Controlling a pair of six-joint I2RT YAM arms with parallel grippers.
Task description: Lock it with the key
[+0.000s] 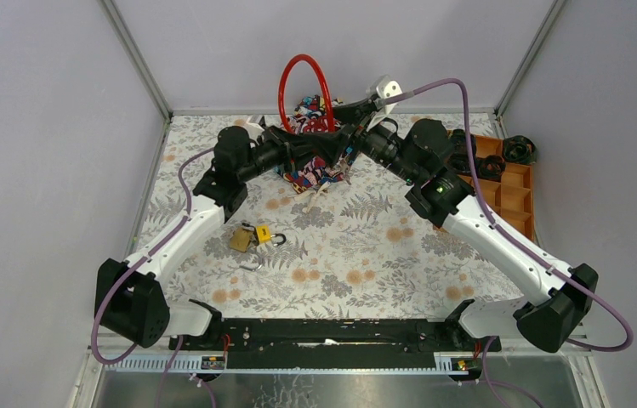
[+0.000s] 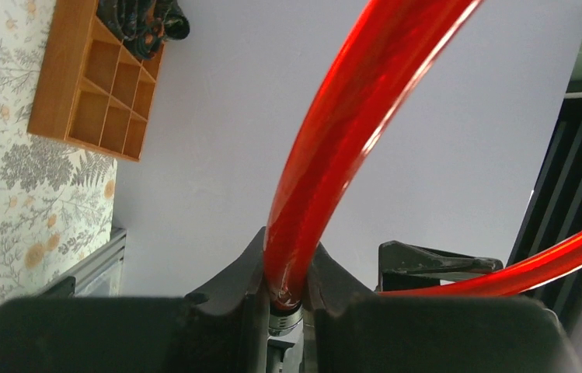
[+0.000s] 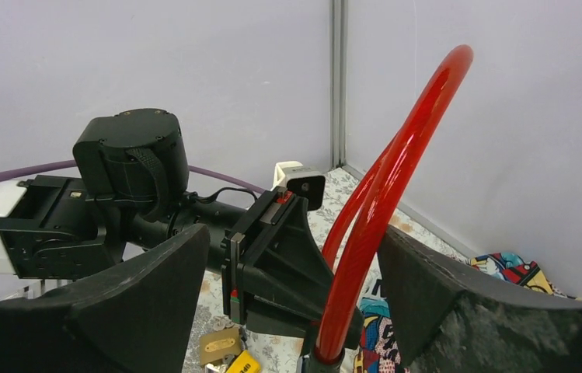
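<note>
A red cable lock loop [image 1: 304, 58] stands up above the table. My left gripper is shut on it near one end, where a metal collar [image 2: 285, 320] shows below the red sleeve. In the right wrist view the loop [image 3: 381, 198] rises between the fingers of my right gripper, which are spread apart and do not clamp it. A brass padlock [image 1: 241, 240] and a yellow padlock [image 1: 263, 234] lie on the table. No key can be made out; the grippers hide part of the lock.
A patterned cloth bag [image 1: 311, 176] lies at the back under the grippers. At the right stands a wooden compartment tray [image 1: 514, 200] with black cable coils [image 1: 519, 150]. A metal shackle [image 1: 253, 263] lies near the padlocks. The table's middle and front right are clear.
</note>
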